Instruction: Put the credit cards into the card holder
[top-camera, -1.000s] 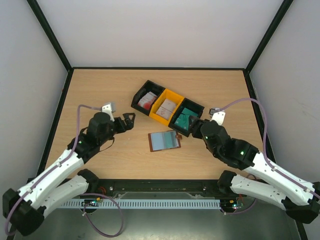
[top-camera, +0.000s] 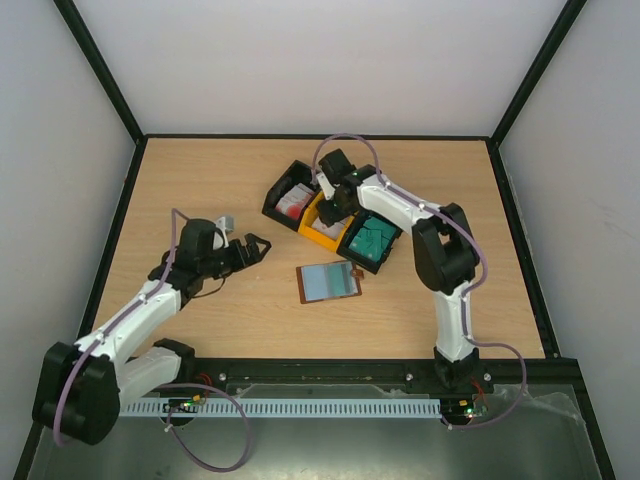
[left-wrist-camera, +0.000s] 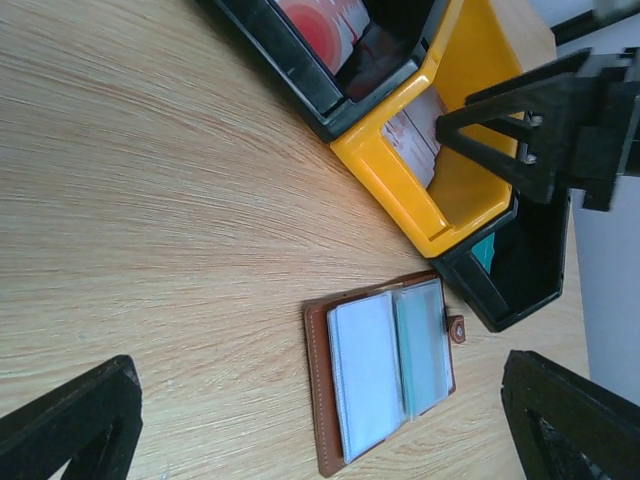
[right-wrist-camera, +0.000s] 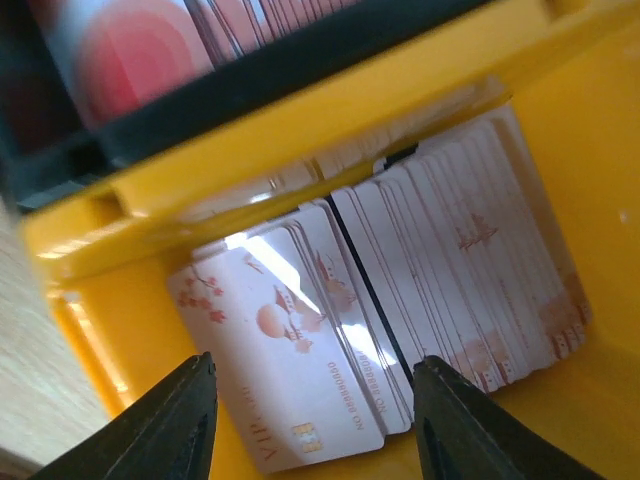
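A brown card holder with clear pockets lies flat on the table, in front of the bins. White cards with red print stand in the yellow bin; red-patterned cards fill the left black bin, green ones the right black bin. Over the yellow bin hangs my right gripper, its fingers spread apart and nothing between them; the white cards lie just beyond the fingertips. My left gripper is open and empty, left of the card holder in the top view.
Three bins stand side by side in a slanted row, the left black bin and right black bin flanking the yellow one. Bare wooden table surrounds them.
My right gripper has swung left and away from the front, from the right black bin to over the yellow bin. The left gripper has shifted slightly. Card holder and bins stay put.
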